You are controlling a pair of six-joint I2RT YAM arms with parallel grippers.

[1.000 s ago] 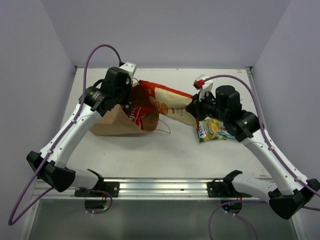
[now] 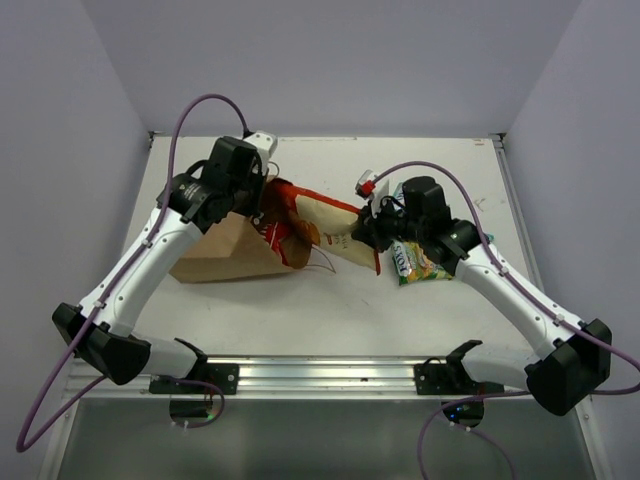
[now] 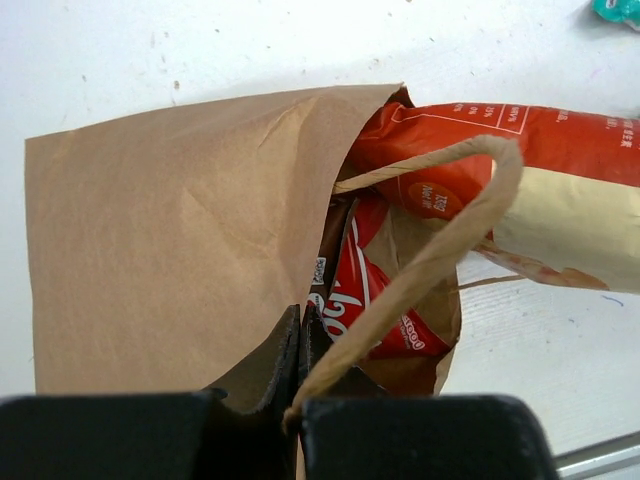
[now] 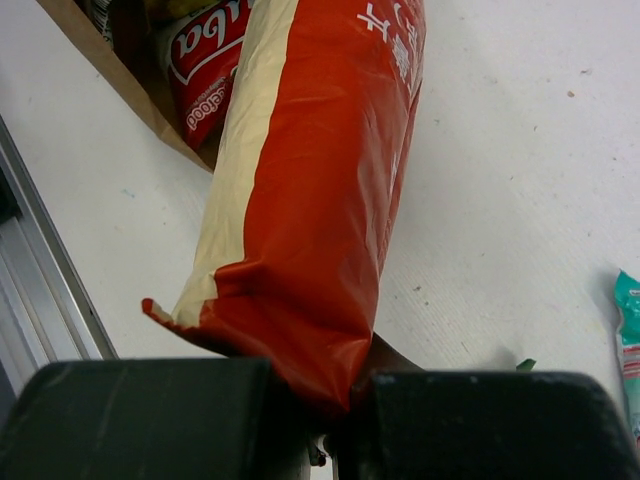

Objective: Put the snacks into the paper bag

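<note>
The brown paper bag (image 3: 170,240) lies on its side with its mouth to the right, a rope handle (image 3: 430,262) crossing in front of the opening. My left gripper is shut at the bag's rim, the paper edge running between its fingertips. Inside the mouth shows a red snack packet (image 3: 352,275). A large red and cream snack bag (image 2: 338,222) reaches from the right, its front end within the paper bag's mouth and most of it still outside. My right gripper is shut on its crimped rear end.
Right of the right gripper lies a green and yellow snack packet (image 2: 412,262), partly hidden by the arm. A teal packet (image 4: 628,345) shows at the right wrist view's edge. The front of the white table (image 2: 330,325) is clear.
My right gripper has moved left with the red and cream bag, whose front end sits farther into the paper bag's mouth. The left gripper has barely shifted.
</note>
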